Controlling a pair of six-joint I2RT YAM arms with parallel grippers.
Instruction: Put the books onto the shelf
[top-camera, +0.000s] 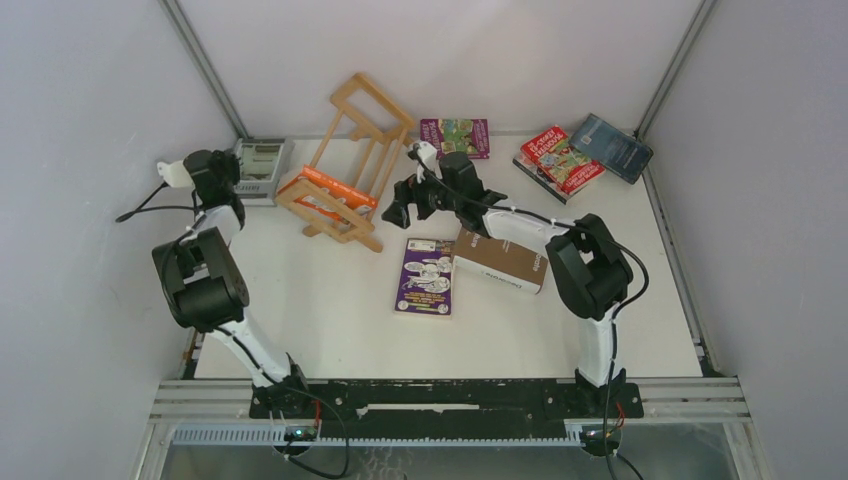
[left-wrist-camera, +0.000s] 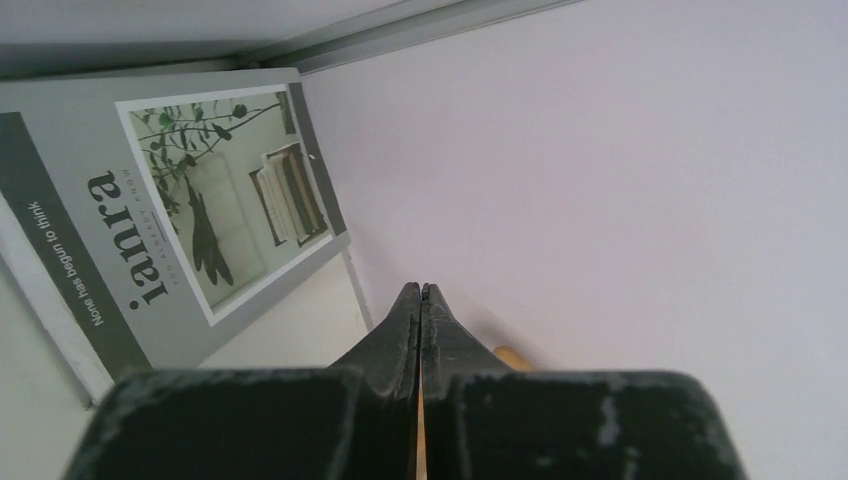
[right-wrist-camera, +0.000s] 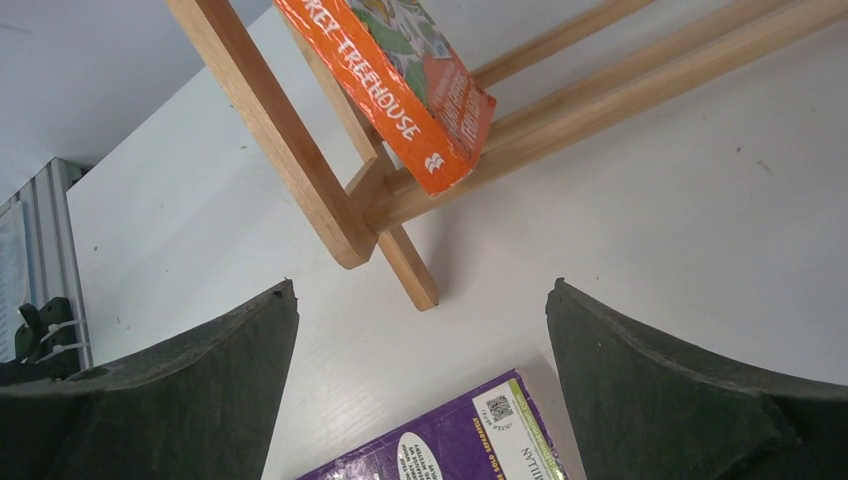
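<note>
A wooden rack (top-camera: 357, 225) at centre-left holds an orange book (right-wrist-camera: 395, 100). My left gripper is shut, nothing between its fingertips, raised beside a grey book (left-wrist-camera: 80, 130) at the back left. My right gripper stands open and empty near the rack, above a purple book (top-camera: 424, 277) lying flat. A brown book (top-camera: 510, 262) lies to its right, partly under my arm. Another purple book (top-camera: 455, 128) is at the back centre; a red book (top-camera: 560, 158) and a dark blue book (top-camera: 620, 152) lie piled at the back right.
Walls and metal rails border the white table (top-camera: 300, 320). Free table space lies at the front left and at the far right front; the back is crowded.
</note>
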